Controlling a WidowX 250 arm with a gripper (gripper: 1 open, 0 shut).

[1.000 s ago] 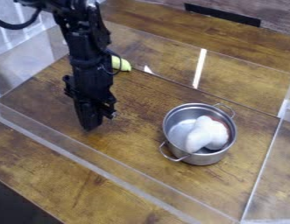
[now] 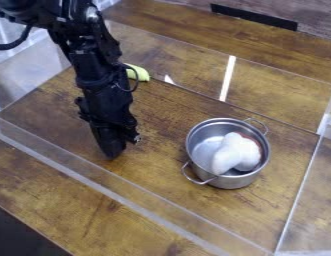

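Observation:
My black gripper (image 2: 109, 146) reaches down from the upper left to low over the wooden table, left of the middle of the view; it looks shut, with nothing visible between its fingers. A steel pot (image 2: 227, 177) with two wire handles stands to its right, apart from it, holding white rounded objects (image 2: 221, 153). Behind the arm, a yellow-green object (image 2: 138, 74) lies partly hidden.
Clear panels (image 2: 48, 158) border the work area at left, front and right. Bare wood (image 2: 161, 200) lies in front of the gripper and between it and the pot. A white strip (image 2: 228, 78) marks the table behind the pot.
The arm has shifted slightly since a second ago, its upper part a little to the left and the gripper slightly right and down. The pot and its contents have not moved.

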